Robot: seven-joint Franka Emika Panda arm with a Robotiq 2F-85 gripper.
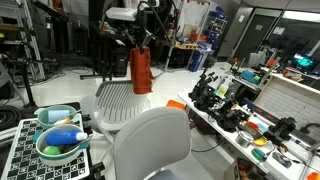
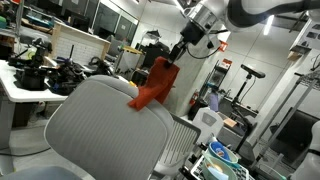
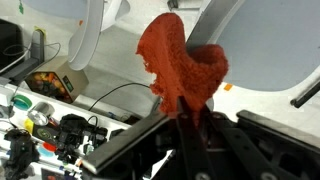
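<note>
A red-orange cloth [image 1: 141,72] hangs straight down from my gripper [image 1: 141,46], which is shut on its upper end. In the second exterior view the cloth [image 2: 157,84] slants down past the top edge of a grey chair back, with the gripper [image 2: 176,54] above it. From the wrist the cloth [image 3: 182,62] spreads out below the fingers and hides part of the chair beneath. The gripper pinches the cloth's near end, and its fingertips are mostly covered.
One grey chair [image 1: 152,143] stands in front, a lighter chair seat [image 1: 120,98] behind it. Bowls [image 1: 62,138] with several items sit at the left. A crowded table [image 1: 235,108] runs along the right. Open floor lies between chairs and table.
</note>
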